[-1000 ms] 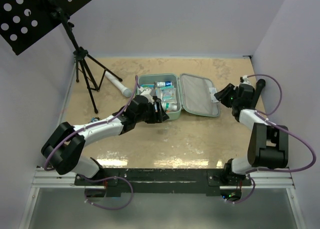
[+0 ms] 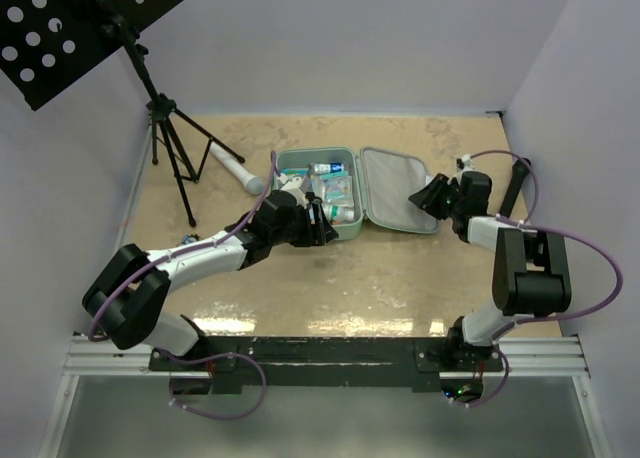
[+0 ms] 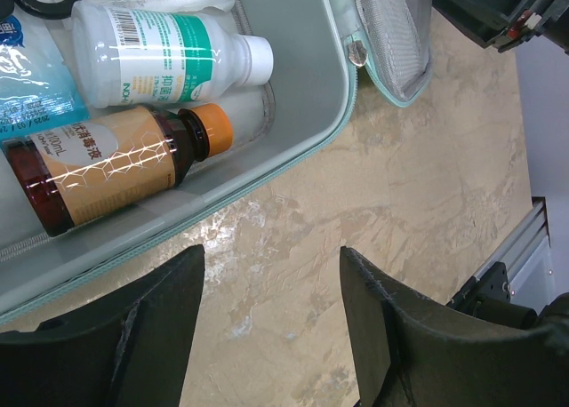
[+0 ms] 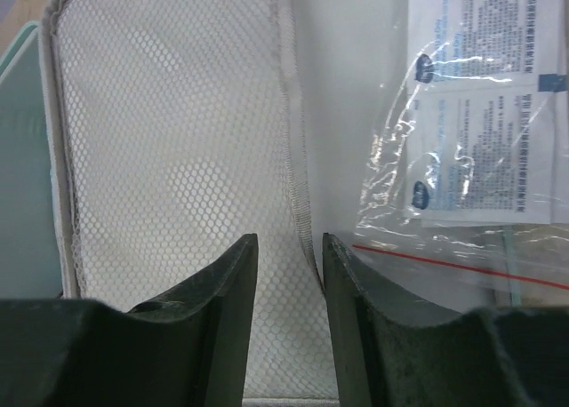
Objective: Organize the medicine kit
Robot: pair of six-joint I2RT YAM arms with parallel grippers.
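Note:
The pale green medicine kit [image 2: 350,232] lies with its case on the left and its mesh-lined lid [image 2: 390,183] folded out to the right. In the left wrist view a white bottle [image 3: 156,56] and a brown bottle [image 3: 116,163] with an orange cap lie inside the case. My left gripper is open beside the case's front wall, nothing between its fingers. Over the lid, my right gripper stands part open at the edge of the mesh pocket [image 4: 178,158]. A clear bag with printed white packets [image 4: 471,131] lies right of that edge; whether the fingers touch the mesh is unclear.
A black music stand [image 2: 160,108] and a white cylinder [image 2: 235,168] stand left of the case. A dark rod-like object [image 2: 514,186] lies near the right wall. Table [image 2: 370,283] in front of the kit is clear.
My right gripper has moved left, from the lid's right edge to over the lid, now covering much of the white packet there. The left arm and kit have not visibly moved.

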